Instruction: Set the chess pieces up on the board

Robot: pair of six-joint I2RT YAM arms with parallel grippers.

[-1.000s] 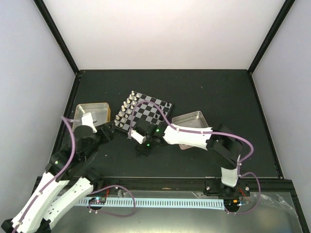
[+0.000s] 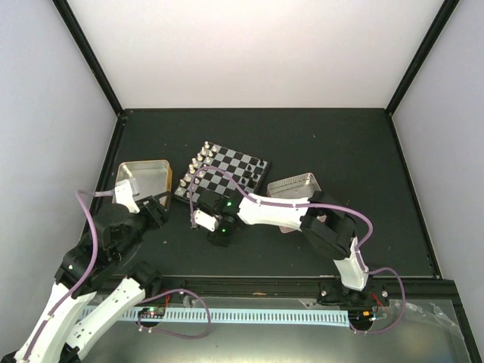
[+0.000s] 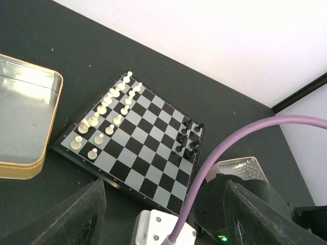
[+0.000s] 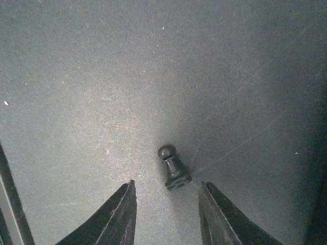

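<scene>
The chessboard [image 3: 148,158] carries white pieces [image 2: 193,170] along its left side and a few black pieces [image 3: 188,138] at the right. A black pawn [image 4: 173,168] lies on its side on the mat, just beyond my right gripper's fingertips [image 4: 123,194]. My right gripper is low at the board's front; its fingertips appear apart, though whether anything is held is unclear. My left gripper hangs high at the board's left, fingers wide with nothing visible between them.
A metal tray [image 3: 23,117] with gold rim is left of the board. A second tray [image 2: 291,185] sits at the right, partly under the right arm. The mat behind the board is clear.
Both arms have shifted leftward in the top view, the left one also slightly toward the front. The visible board pieces look unchanged.
</scene>
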